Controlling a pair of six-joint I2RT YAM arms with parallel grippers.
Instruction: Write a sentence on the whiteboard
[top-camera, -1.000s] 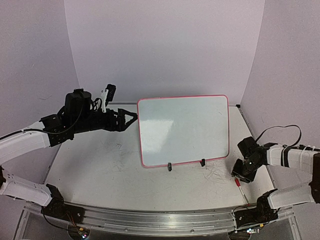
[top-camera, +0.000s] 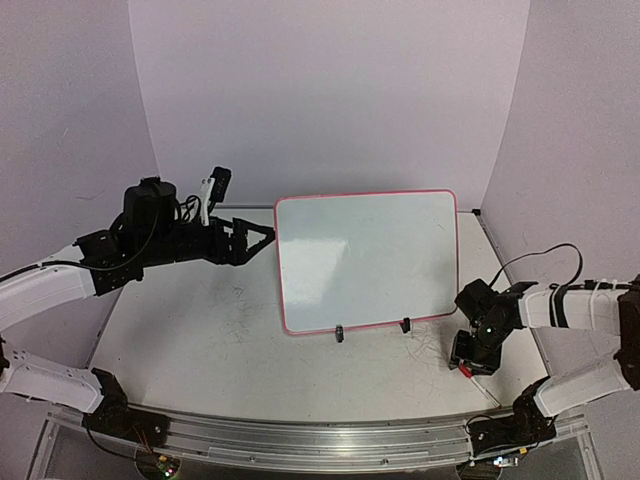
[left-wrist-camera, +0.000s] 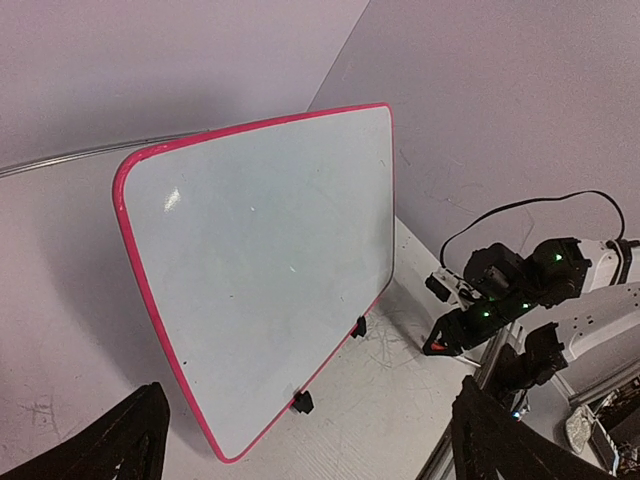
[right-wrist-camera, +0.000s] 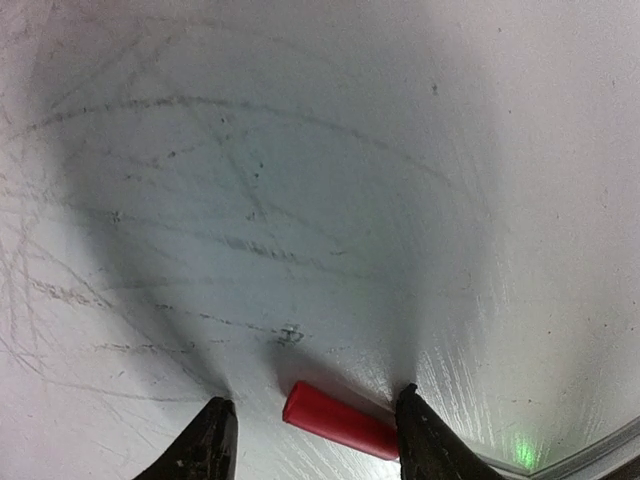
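Note:
The whiteboard (top-camera: 367, 260), white with a pink-red frame, stands upright and blank in the middle of the table. On the table at the front right lies a marker with a white body (top-camera: 487, 392) and a red cap (right-wrist-camera: 338, 420). My right gripper is low over the cap, its fingers apart; the cap lies between them, close to or touching the right finger (right-wrist-camera: 425, 440), which hides the rest of the marker in that view. Beside the board's left edge, my left gripper (top-camera: 271, 234) hangs open and empty, its fingers (left-wrist-camera: 125, 440) wide apart.
Two black clips (top-camera: 339, 333) sit at the board's lower edge. A metal rail (top-camera: 310, 428) runs along the table's front. Bare, scuffed tabletop (top-camera: 240, 370) lies in front of the board and to its left.
My right gripper has shifted left and towards the front, over the red cap. The cap end of the marker has slid slightly left. My left arm has barely moved.

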